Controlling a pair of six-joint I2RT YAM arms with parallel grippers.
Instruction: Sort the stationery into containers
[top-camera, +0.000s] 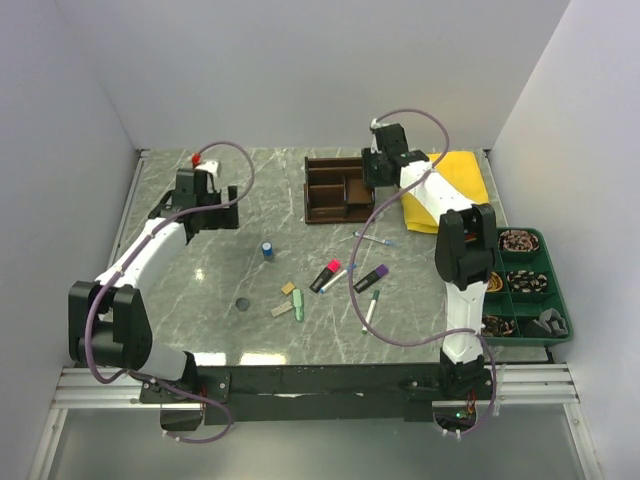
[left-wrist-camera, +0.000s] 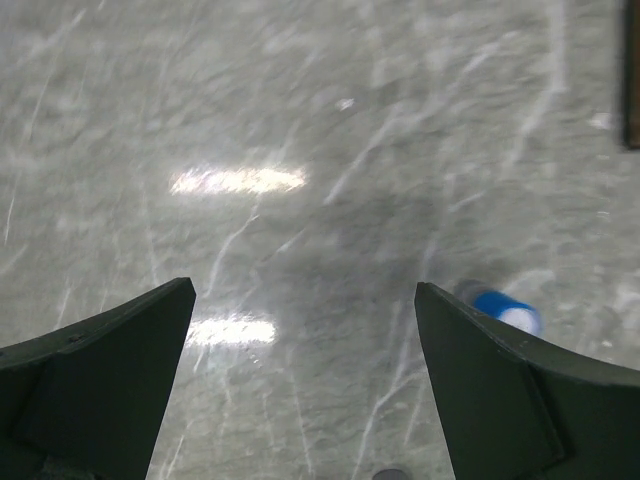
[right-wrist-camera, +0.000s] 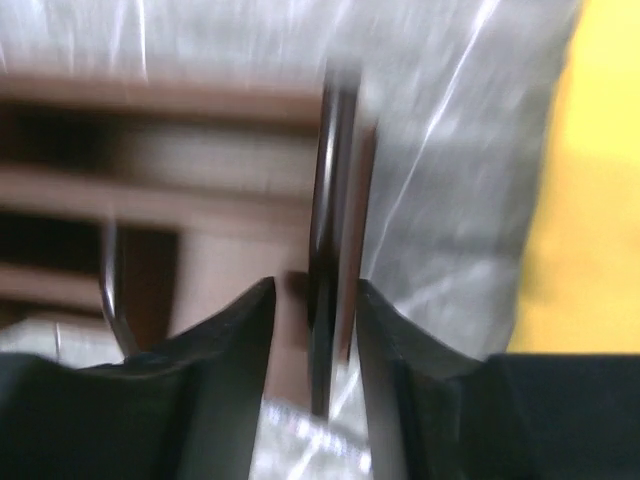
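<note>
A brown compartment organizer (top-camera: 327, 203) sits at the back centre; my right gripper is at its right wall, fingers part open around that edge, blurred in the right wrist view. My left gripper hangs open over bare table, near a blue-capped cylinder (left-wrist-camera: 508, 315). Loose stationery lies in the middle: a red-capped marker (top-camera: 325, 275), a purple-capped marker (top-camera: 370, 278), a green item (top-camera: 298, 306), a small tan block (top-camera: 288, 288), an eraser-like bar (top-camera: 281, 309) and several pens (top-camera: 370, 312).
A yellow cloth (top-camera: 456, 175) lies right of the organizer. A green divided tray (top-camera: 552, 300) with small items stands at the right. The table's left part is mostly clear, apart from a small dark disc (top-camera: 242, 304).
</note>
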